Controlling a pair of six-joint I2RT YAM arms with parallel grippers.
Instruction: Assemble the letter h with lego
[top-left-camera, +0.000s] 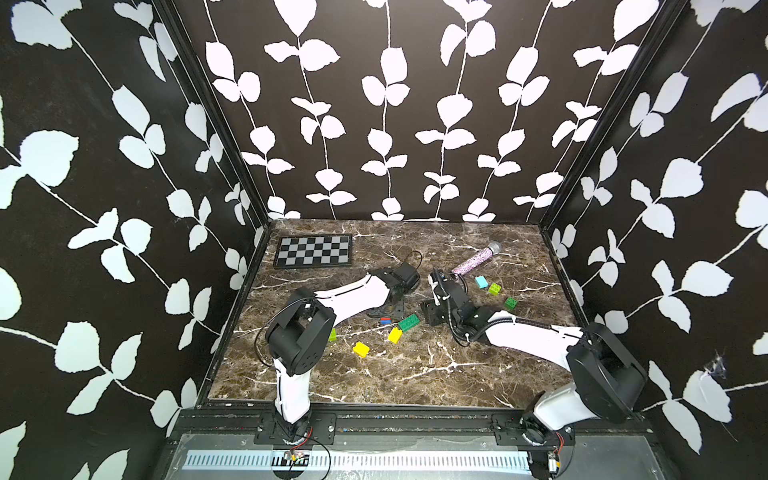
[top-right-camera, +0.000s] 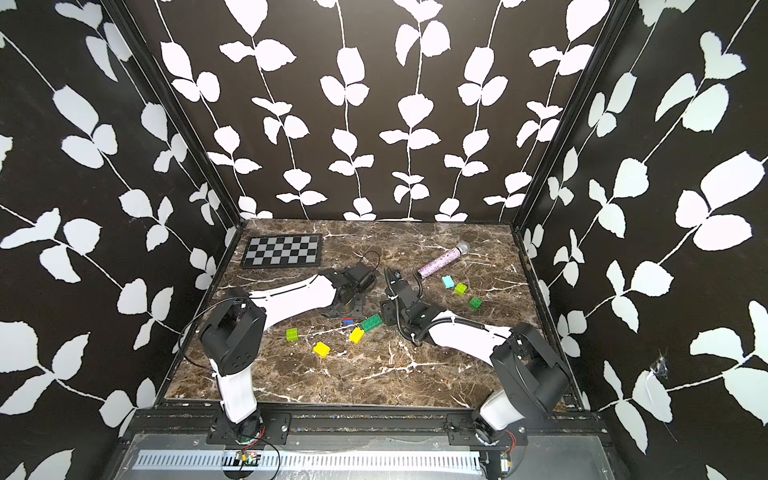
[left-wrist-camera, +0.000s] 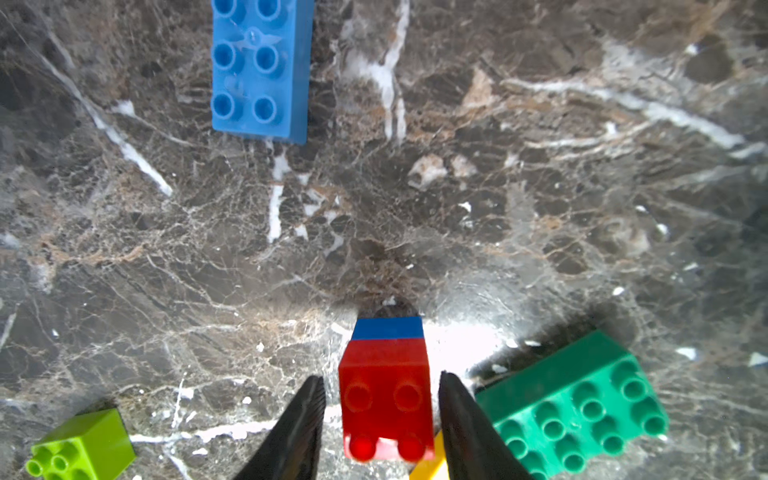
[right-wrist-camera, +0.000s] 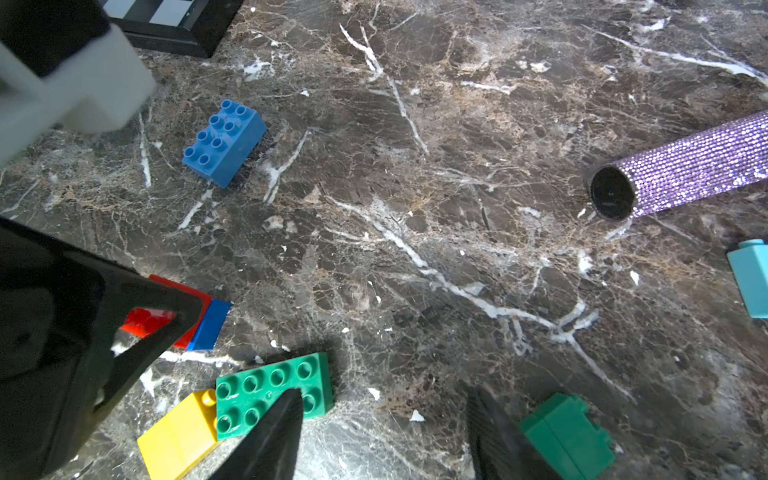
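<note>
Beneath my left gripper a red brick (left-wrist-camera: 384, 360) sits atop a blue brick (left-wrist-camera: 387, 326), between or just under its open fingers; contact is unclear. A green brick (right-wrist-camera: 272, 388) lies right of them, beside a yellow brick (right-wrist-camera: 177, 436). My right gripper is open above the green brick's right side, with nothing held between its fingers. A loose blue brick (right-wrist-camera: 225, 144) lies farther back. A lime brick (left-wrist-camera: 80, 448) is at lower left in the left wrist view, and another yellow brick (top-left-camera: 361, 349) lies nearer the front.
A checkered board (top-left-camera: 312, 251) is at back left. A sparkly purple tube (top-left-camera: 472, 261) lies at back right, near a cyan brick (top-left-camera: 481, 281), a lime brick (top-left-camera: 495, 289) and a small green brick (top-left-camera: 510, 303). The front of the table has free room.
</note>
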